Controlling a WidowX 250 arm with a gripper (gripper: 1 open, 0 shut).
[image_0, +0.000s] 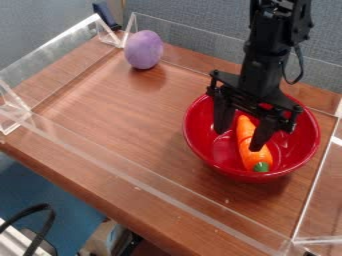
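A black robot gripper (247, 122) reaches down over a red bowl (211, 152) at the right of the table, its fingers spread within the bowl's rim. An orange carrot with a green tip (255, 154) lies in the bowl, partly hidden behind the gripper. The fingers appear apart; whether they touch the carrot I cannot tell.
A purple egg-shaped object (144, 50) sits at the back left. The wooden table (107, 140) is otherwise clear in the middle and left, bordered by clear low walls. A black cable and gear lie off the table at lower left.
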